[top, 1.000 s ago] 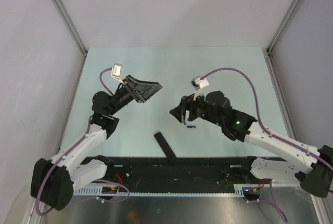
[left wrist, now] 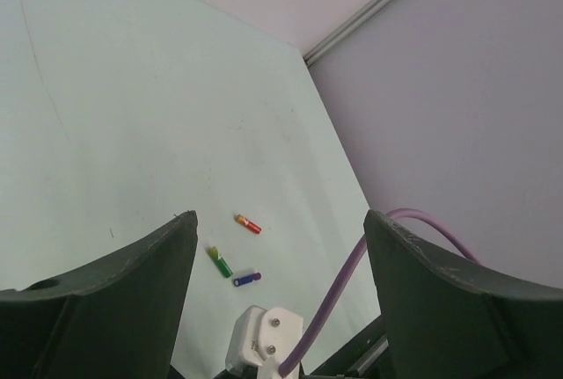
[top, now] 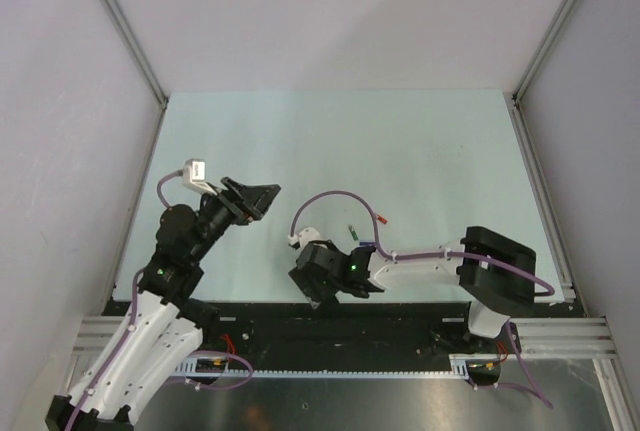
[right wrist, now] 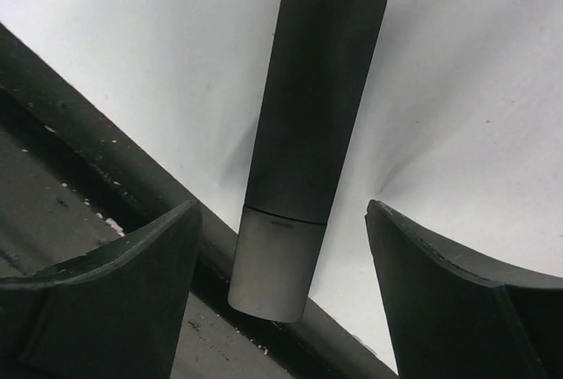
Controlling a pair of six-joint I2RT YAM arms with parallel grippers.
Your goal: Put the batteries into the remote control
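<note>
The black remote [right wrist: 312,98], with its grey end, lies face down or up, I cannot tell which, between the spread fingers of my right gripper. Its grey end reaches over the table's front edge. In the top view my right gripper [top: 309,287] hides most of it. Three small batteries lie loose on the table: a red one [left wrist: 249,224], a green one [left wrist: 220,262] and a blue one [left wrist: 247,279]. My left gripper [top: 265,202] hangs over the left-middle of the table, open and empty.
The white table [top: 330,141] is bare at the back and on the right. A dark strip [top: 400,313] runs along its front edge. A purple cable [top: 335,194] arches over the right wrist, close to the batteries in the top view.
My right gripper has moved left and toward the front edge, from beside the batteries to over the remote. My left gripper has drawn back somewhat to the left. The remote appears unmoved.
</note>
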